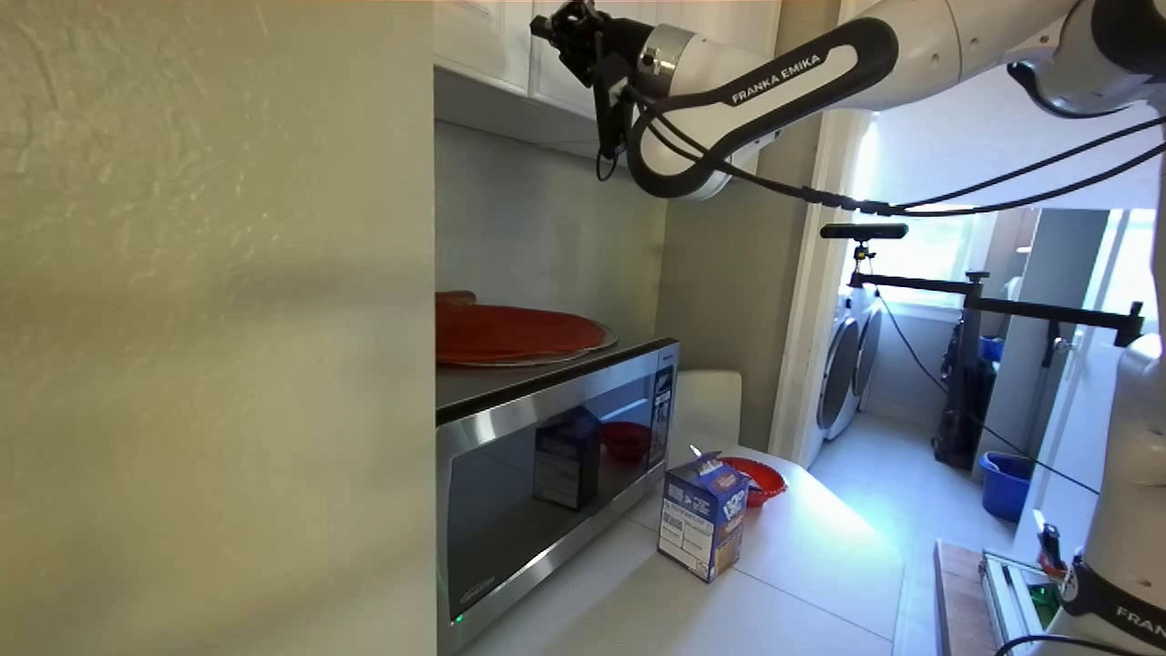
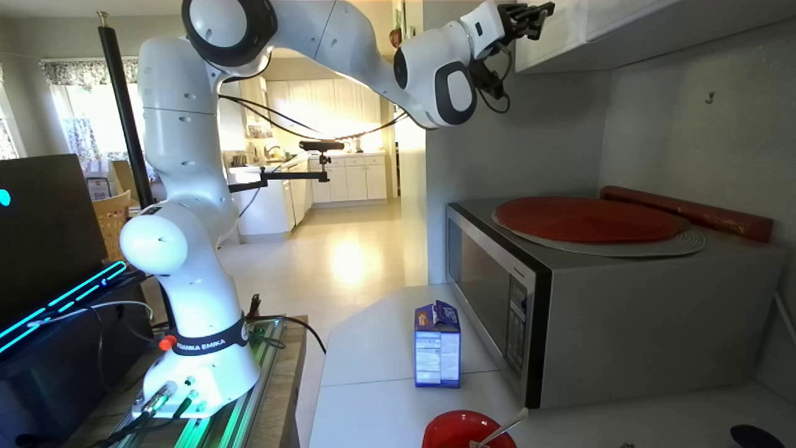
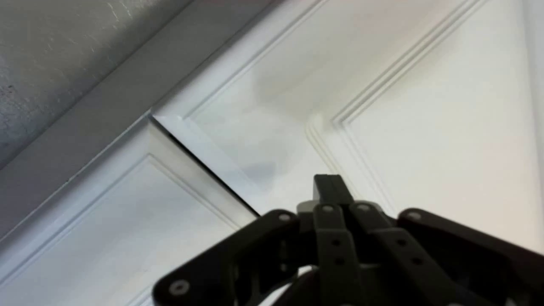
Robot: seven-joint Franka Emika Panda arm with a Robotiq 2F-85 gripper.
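Note:
High in front of the white wall cabinet [image 1: 482, 44], my gripper [image 1: 543, 29] is raised well above the counter. Its fingertips stand close together in the wrist view, shut, and nothing shows between them. Two panelled doors fill most of that view: a lower left door [image 3: 117, 232] and a right door [image 3: 428, 137], with a dark narrow seam running between them. The gripper overlaps the right door near this seam; whether it touches is unclear. From the other side, the gripper [image 2: 543, 18] appears beside the cabinet's front [image 2: 556, 45].
Below stands a microwave [image 2: 657, 321] with a red round mat [image 2: 589, 219] on top. A blue snack box [image 2: 438, 351] and a red bowl [image 2: 456, 423] with a utensil stand on the white counter [image 2: 358, 388]. A wall [image 1: 219, 328] blocks the left of exterior view 1.

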